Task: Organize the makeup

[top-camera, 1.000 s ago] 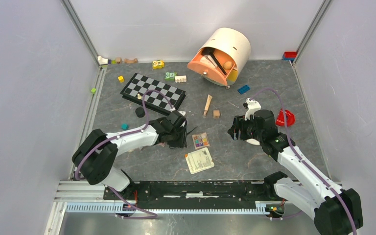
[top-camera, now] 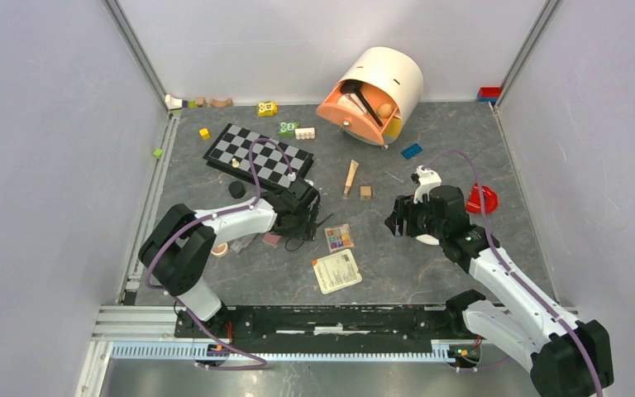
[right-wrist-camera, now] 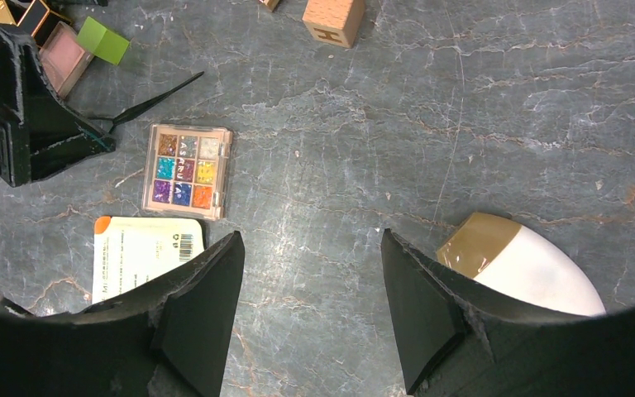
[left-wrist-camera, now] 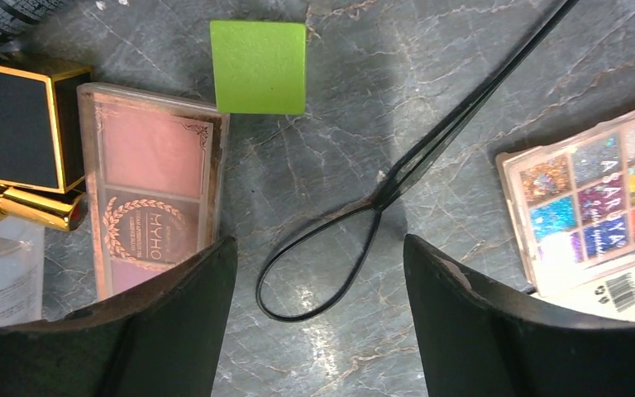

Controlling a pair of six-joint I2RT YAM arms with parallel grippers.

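My left gripper is open above a looped black cord [left-wrist-camera: 312, 313], just right of a pink blush compact [left-wrist-camera: 149, 198]. Beside these lie black-and-gold items [left-wrist-camera: 12, 120] and a glitter palette [left-wrist-camera: 587, 198]. My right gripper is open over bare table, between the palette and a white-and-gold oval item [right-wrist-camera: 537, 273]. In the top view a tan tube [top-camera: 351, 174] lies mid-table, and an orange-lined cream makeup case [top-camera: 397, 74] at the back holds brushes.
A checkerboard [top-camera: 244, 149] lies back left, near toy blocks [top-camera: 288, 128]. A green cube [left-wrist-camera: 258, 66], wooden cube [right-wrist-camera: 332, 18], card [top-camera: 336, 271] and red object [top-camera: 481, 198] are also about. The centre-right has free room.
The left arm has shifted a little, its elbow moving right and its wrist slightly up in the top view. The right arm looks unchanged.
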